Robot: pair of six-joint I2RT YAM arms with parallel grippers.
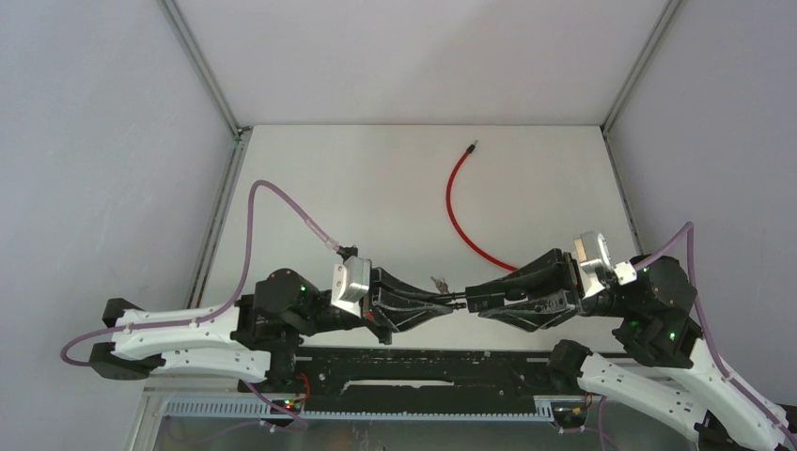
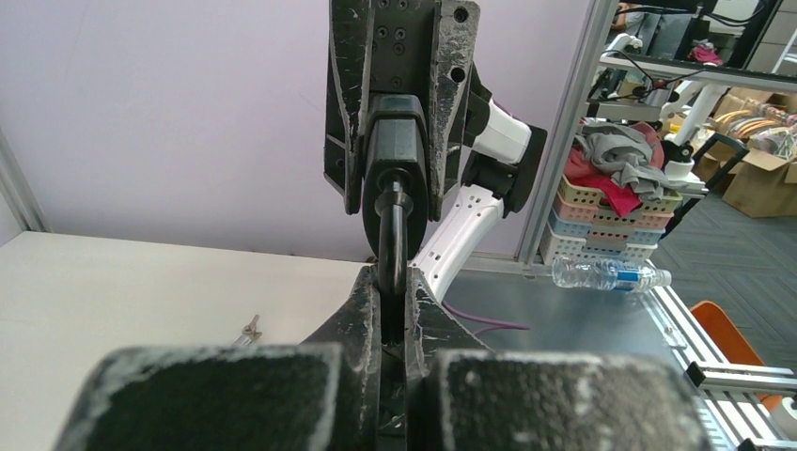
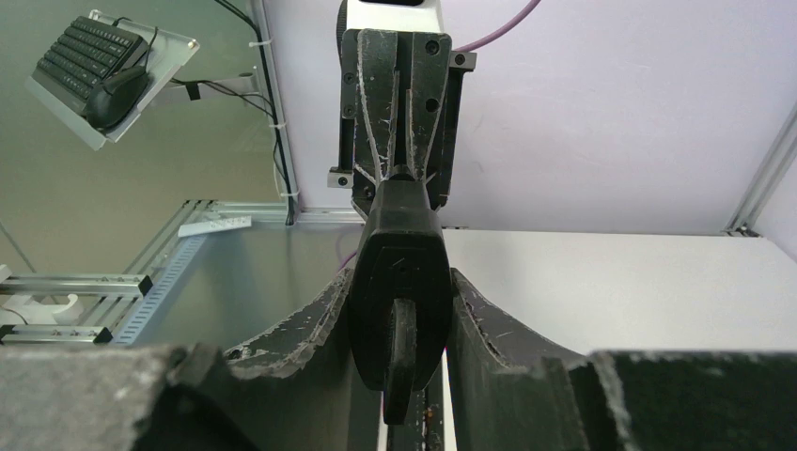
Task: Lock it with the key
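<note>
My left gripper is shut on a slim black shackle (image 2: 393, 235), seen edge-on. The shackle's far end runs into the near face of a black lock body (image 2: 395, 141). In the right wrist view the black lock body (image 3: 399, 254) stands between the pads of my right gripper, which is shut on it. Seen from above, my left gripper (image 1: 456, 301) and right gripper (image 1: 484, 301) face each other closely, the lock bridging them. How deep the shackle sits is hidden.
A red cable (image 1: 453, 207) curves over the white table (image 1: 348, 197) and passes behind the right gripper. Small silver keys (image 1: 440, 284) show just behind the fingertips. Free table lies to the back left.
</note>
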